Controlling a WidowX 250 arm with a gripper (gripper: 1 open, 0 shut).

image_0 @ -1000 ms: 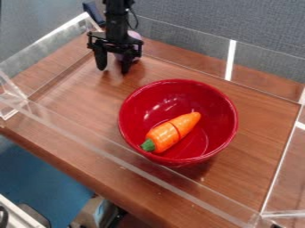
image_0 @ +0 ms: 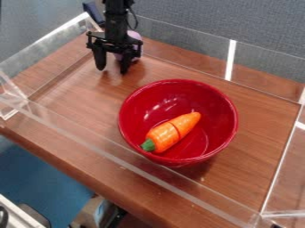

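Note:
My black gripper (image_0: 113, 61) hangs low at the back left of the wooden table, its dark fingers near the surface. A small pinkish thing is partly hidden behind it; whether anything is between the fingers I cannot make out. A large red bowl (image_0: 217, 111) stands right of centre, with an orange toy carrot (image_0: 173, 129) with a green top lying in it.
Clear plastic walls edge the table (image_0: 71, 116) at the back, sides and front. The wood left of the bowl is bare. Beyond the front left edge is a blue floor with some equipment.

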